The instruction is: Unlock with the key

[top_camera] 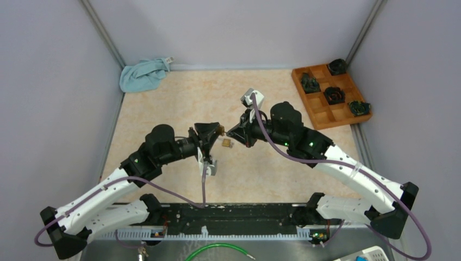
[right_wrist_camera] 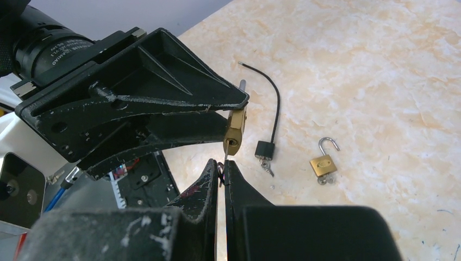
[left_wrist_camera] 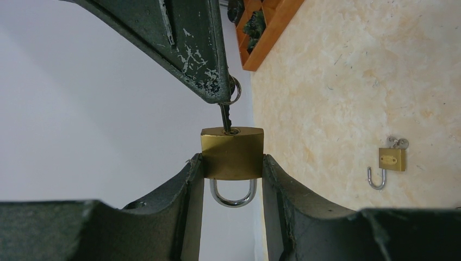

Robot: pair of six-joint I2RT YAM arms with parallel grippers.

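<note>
A brass padlock point(left_wrist_camera: 232, 154) is clamped between the fingertips of my left gripper point(top_camera: 218, 129), its shackle point(left_wrist_camera: 232, 203) hanging down in the left wrist view with both legs at the body. My right gripper is shut on a thin key point(left_wrist_camera: 225, 116), whose ring point(left_wrist_camera: 237, 91) shows beside the fingertip. The key's blade points at the keyhole face, and its tip meets the keyhole in the left wrist view. Much of the blade still shows outside; how deep the tip sits, I cannot tell. In the right wrist view the keyhole point(right_wrist_camera: 232, 142) is partly visible above the blade.
Below on the table lie an open brass padlock point(right_wrist_camera: 324, 165) with keys and a black cable lock point(right_wrist_camera: 265, 149) with keys. A wooden compartment tray point(top_camera: 322, 116) is at the back right, a blue cloth point(top_camera: 142, 76) at the back left. Bare table surrounds the arms.
</note>
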